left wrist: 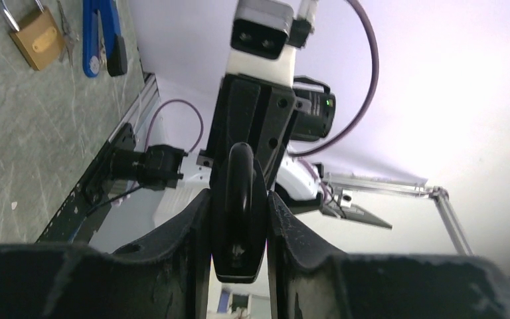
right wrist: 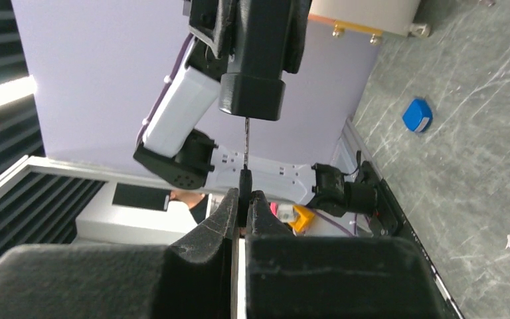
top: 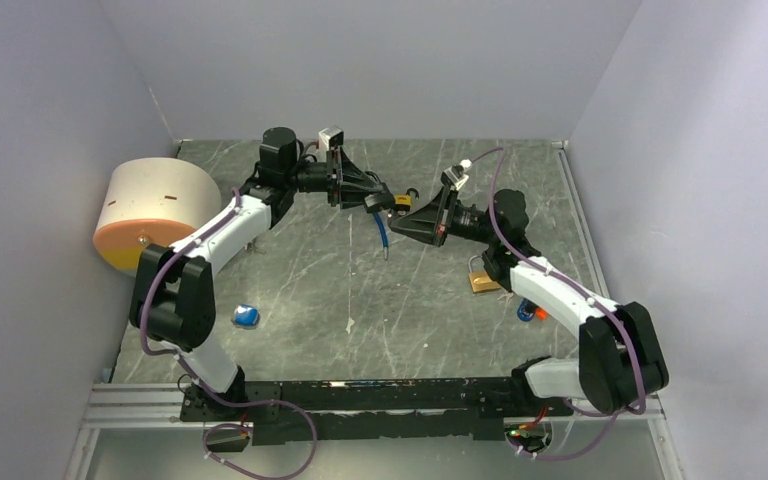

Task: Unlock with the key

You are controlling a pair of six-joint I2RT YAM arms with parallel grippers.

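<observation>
My left gripper (top: 365, 197) is shut on a black padlock body (left wrist: 239, 219), held raised near the table's centre. My right gripper (top: 400, 222) faces it from the right, shut on a key with a black head (right wrist: 245, 189). In the right wrist view the key's thin metal blade (right wrist: 246, 136) points up to the underside of the black lock (right wrist: 251, 93) and meets it; how deep it sits cannot be told.
A brass padlock (top: 484, 282) lies at the right, beside blue tools (top: 525, 310). A blue case (top: 245, 315) lies front left, a large cylinder (top: 156, 205) back left. The middle front is clear.
</observation>
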